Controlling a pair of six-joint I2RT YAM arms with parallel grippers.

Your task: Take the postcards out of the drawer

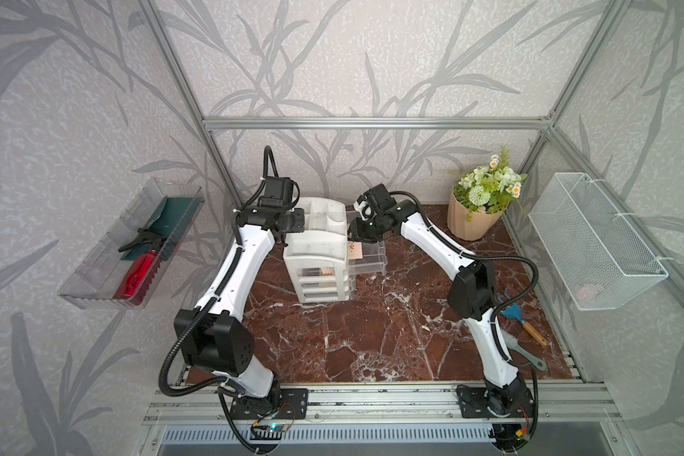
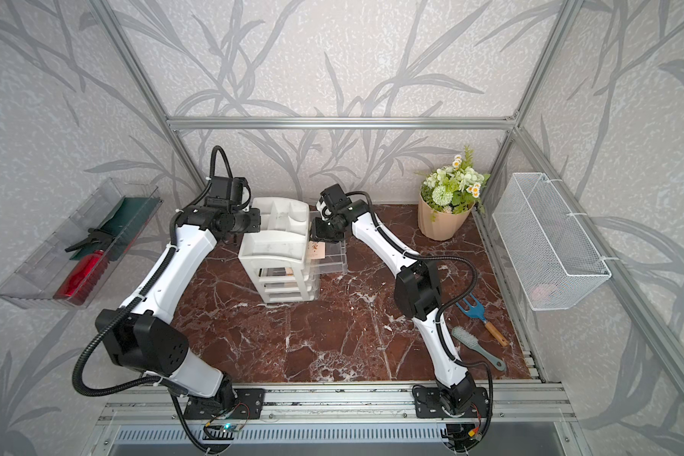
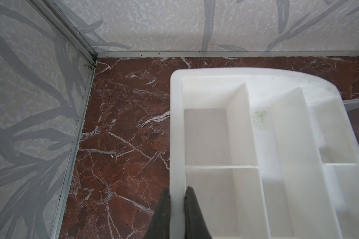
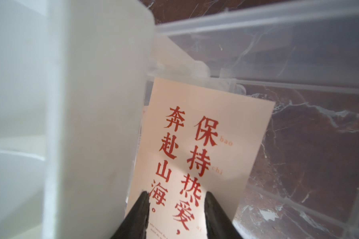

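Note:
The white drawer unit (image 1: 315, 258) stands upright on the table, its clear drawer (image 1: 368, 262) pulled out to the right. In that drawer, partly beneath the unit's edge, lies a pale peach postcard (image 4: 211, 119) with red Chinese characters. A bit of another pale card (image 4: 169, 51) shows behind the drawer's side wall. My right gripper is over the postcard, its fingers (image 4: 137, 219) apart on either side of the print; contact with the card cannot be told. My left gripper is shut on the thin left rim (image 3: 176, 139) of the unit's top tray.
A flower pot (image 1: 475, 216) stands at the back right. A blue fork (image 2: 475, 310) and a grey brush (image 2: 471, 342) lie at the right front. A white wire basket (image 1: 596, 239) hangs on the right, a clear bin (image 1: 76, 292) on the left. The table's front middle is clear.

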